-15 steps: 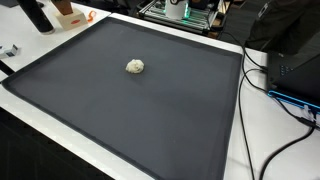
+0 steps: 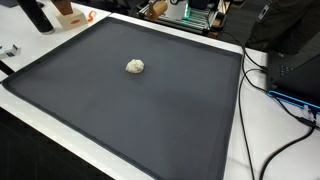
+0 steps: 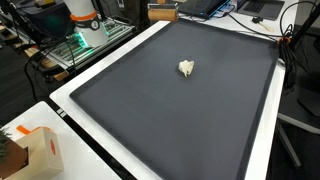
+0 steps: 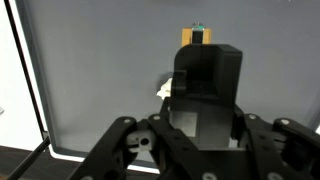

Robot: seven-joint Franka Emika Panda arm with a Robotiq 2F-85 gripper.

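In the wrist view, my gripper is shut on an orange-brown block (image 4: pixel 186 37), with the dark finger covering much of it. What looks like the same block (image 2: pixel 154 10) shows at the far edge of the dark mat in exterior view 1, and at the top (image 3: pixel 162 14) in exterior view 2. A small crumpled white piece (image 2: pixel 135 66) lies apart on the mat; exterior view 2 has this white piece (image 3: pixel 186 68) right of centre. My gripper partly hides the white piece (image 4: pixel 164 89) in the wrist view.
The grey mat (image 2: pixel 140 110) is otherwise bare, with a thin dark rim and white table around it. Dark cables (image 2: pixel 244 115) run down the right side near a black device (image 2: pixel 298 80). A cardboard-coloured box (image 3: pixel 36 155) stands at the near left in exterior view 2.
The orange-brown block has come into view at the far edge in exterior view 1, where it was absent before. The white piece stays in place.
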